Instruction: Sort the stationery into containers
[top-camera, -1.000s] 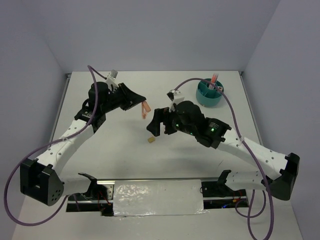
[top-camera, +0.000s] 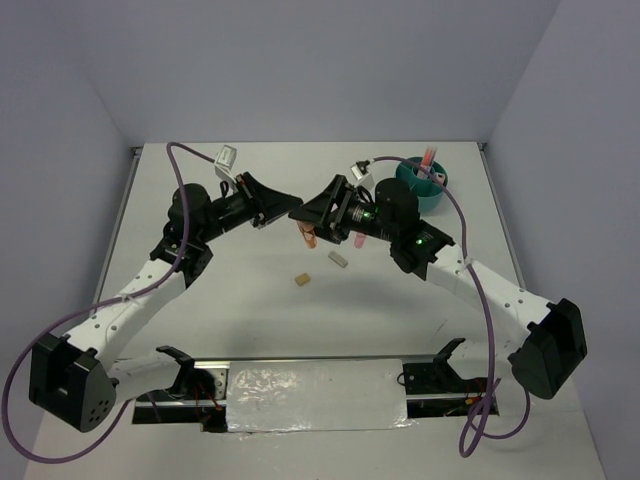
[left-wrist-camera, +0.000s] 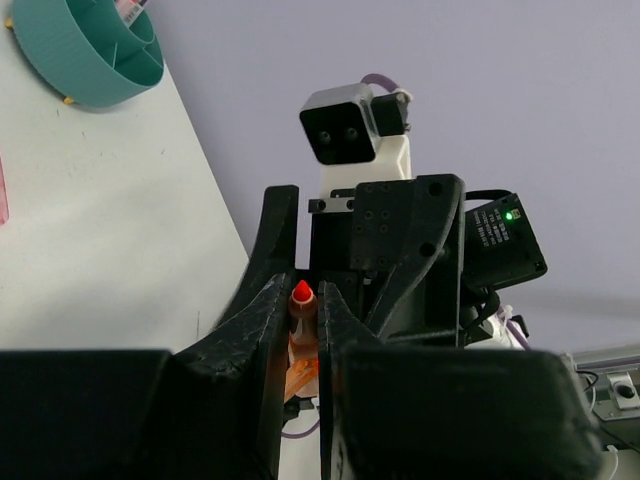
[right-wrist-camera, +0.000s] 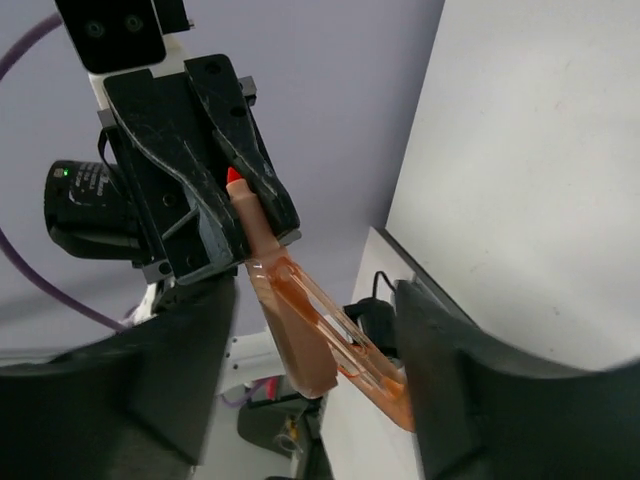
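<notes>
An orange marker (right-wrist-camera: 290, 330) with a red tip and a clear orange clip hangs in the air between the two arms. My left gripper (top-camera: 294, 205) is shut on its red-tipped end, as the right wrist view shows. From the other side, my right gripper reaches around the marker's lower part, its blurred fingers part open on either side, not visibly touching it. Seen from above, the marker's end (top-camera: 309, 240) pokes out below the meeting fingers. A teal round container (top-camera: 425, 203) with dividers stands at the back right, holding pink sticks (top-camera: 428, 158).
A tan block (top-camera: 302, 279) and a grey block (top-camera: 338, 259) lie on the white table below the grippers. Beside the right gripper, a pink piece (top-camera: 360, 240) rests on the table. Both arms nearly touch above the middle; the front and left of the table are clear.
The right gripper has swung up and left until its fingers come around the marker. Still in the left gripper, the marker has shifted slightly right.
</notes>
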